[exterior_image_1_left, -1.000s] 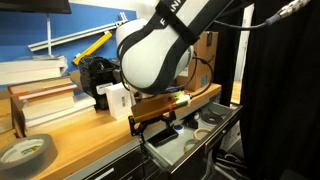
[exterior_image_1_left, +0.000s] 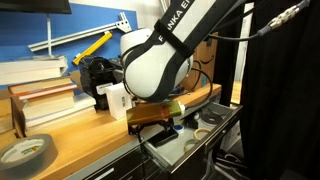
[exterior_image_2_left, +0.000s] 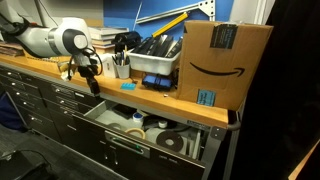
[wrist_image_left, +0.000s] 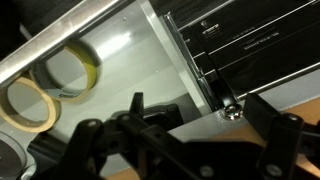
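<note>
An open drawer (exterior_image_2_left: 200, 146) extends from the bench front, with tape rolls and dark items inside. In the wrist view, a yellowish tape roll (wrist_image_left: 90, 68) and a tan tape roll (wrist_image_left: 12, 122) lie at the left of the drawer floor (wrist_image_left: 125, 45). A black object (wrist_image_left: 170, 115) sits near the drawer's edge, partly hidden by the hand. My gripper is open, its fingers apart over the drawer's side. From outside, the gripper (exterior_image_1_left: 152, 132) hangs low by the bench edge, at the near end of the drawer; its exact height is unclear.
Above the drawer, the wooden benchtop (exterior_image_2_left: 180, 104) carries a large cardboard box (exterior_image_2_left: 222, 62), a grey bin of tools (exterior_image_2_left: 152, 62) and a pen cup (exterior_image_2_left: 122, 70). Stacked books (exterior_image_1_left: 45, 95) and a grey tape roll (exterior_image_1_left: 27, 153) occupy the other end. Shut drawers (exterior_image_2_left: 65, 115) line the front.
The arm has shifted slightly, with its upper link leaning lower and the hand a little farther left and down. Drawer and bench items look unmoved.
</note>
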